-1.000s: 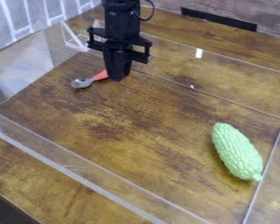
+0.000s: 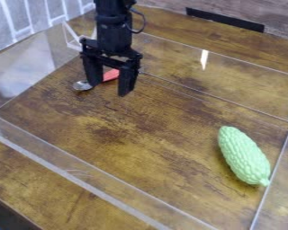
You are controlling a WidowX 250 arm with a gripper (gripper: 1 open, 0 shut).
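My black gripper (image 2: 109, 74) hangs over the back left of the wooden board, open, its two fingers spread. Under it lies a spoon with a red handle (image 2: 108, 75) and a metal bowl end (image 2: 82, 85); the gripper partly hides the handle. A pale green bitter gourd (image 2: 244, 155) lies at the right.
Clear low walls enclose the wooden work area (image 2: 134, 148). Its middle and front are empty. A dark bar (image 2: 225, 20) lies at the back edge.
My gripper has come down and slightly left over the spoon's handle. The spoon and gourd look unmoved.
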